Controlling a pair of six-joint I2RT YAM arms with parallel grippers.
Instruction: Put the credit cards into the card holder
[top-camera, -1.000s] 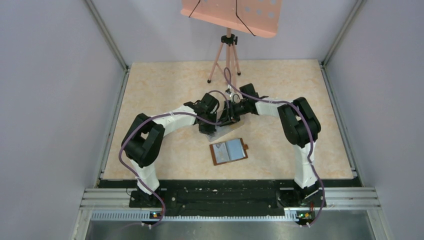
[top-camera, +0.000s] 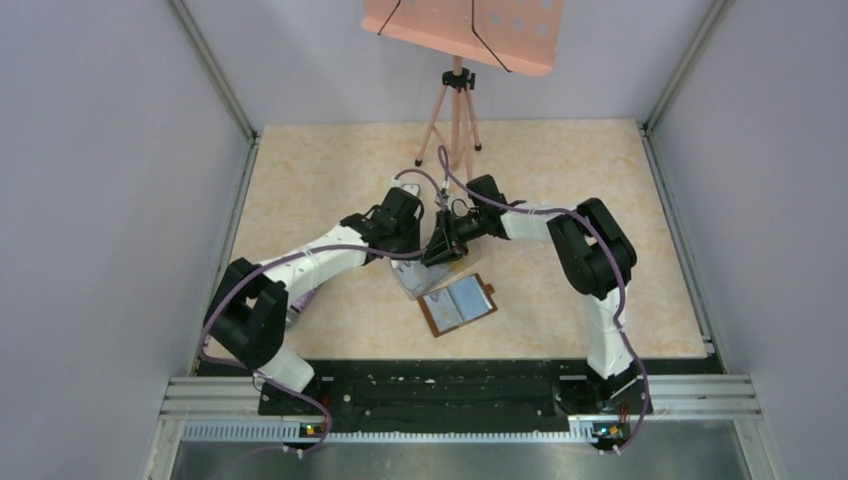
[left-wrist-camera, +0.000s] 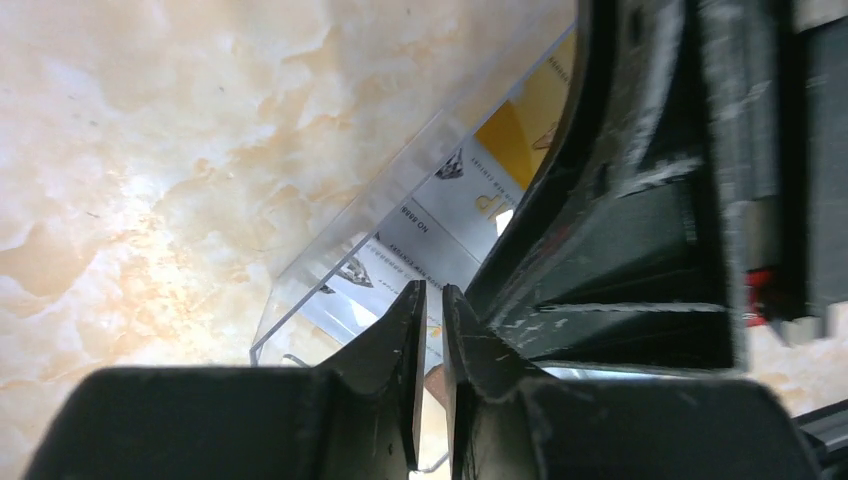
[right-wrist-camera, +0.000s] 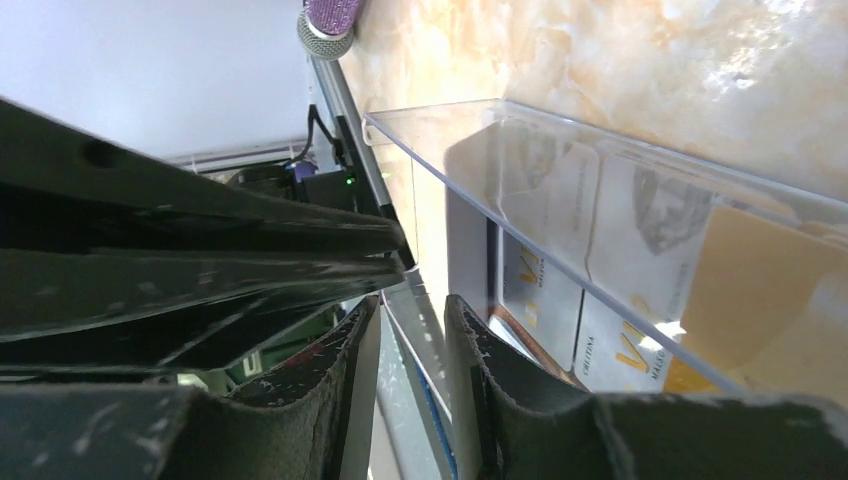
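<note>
A clear plastic tray (top-camera: 417, 292) lies mid-table beneath both arms. Several cards are inside it: white cards and a yellow card show past its clear wall, and white cards (right-wrist-camera: 545, 290) again in the right wrist view. The brown card holder (top-camera: 457, 304) lies spread out just in front of the tray. My left gripper hovers at the tray's edge, open by a narrow gap with nothing seen between its fingers. Over the tray's near end, my right gripper stands open wider, apparently empty.
Both hands are close together over the tray. A purple object with a mesh end (right-wrist-camera: 328, 30) lies on the left of the table, by the left arm. A pink tripod (top-camera: 458, 115) stands at the back. The table's right side is mostly clear.
The left arm has drawn left. My right gripper has shifted left and a little toward the front. The tray has moved slightly left and forward, and the card holder has turned slightly.
</note>
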